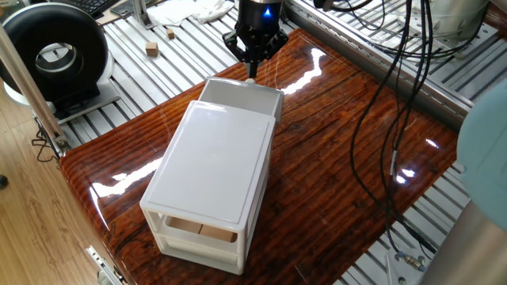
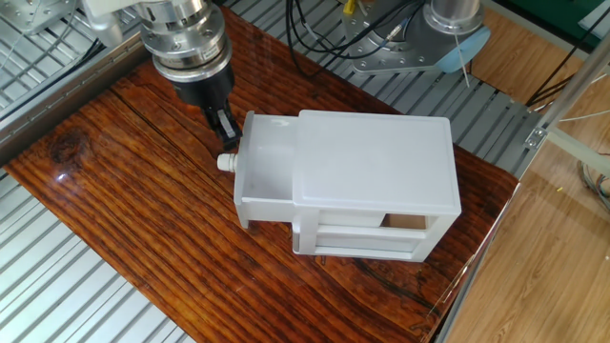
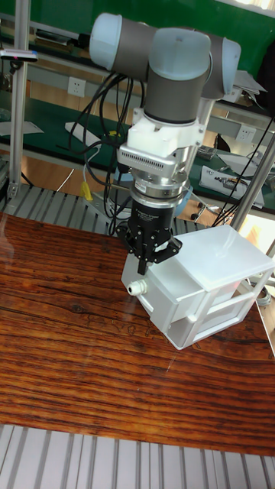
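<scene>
A white plastic drawer box stands on the brown wooden board. Its upper drawer is pulled partly out, and the part in view looks empty. A pale round knob sticks out from the drawer's front. Just above and beside that knob is my black gripper, pointing down outside the drawer front. Its fingers look drawn together, with nothing visible between them. Whether the fingertips touch the knob or the drawer front, I cannot tell.
The glossy wooden board is clear around the box. Black cables hang over its right part in exterior view 1. Two small wooden blocks, the larger one among them, lie on the slatted table beyond the board, near a black ring-shaped object.
</scene>
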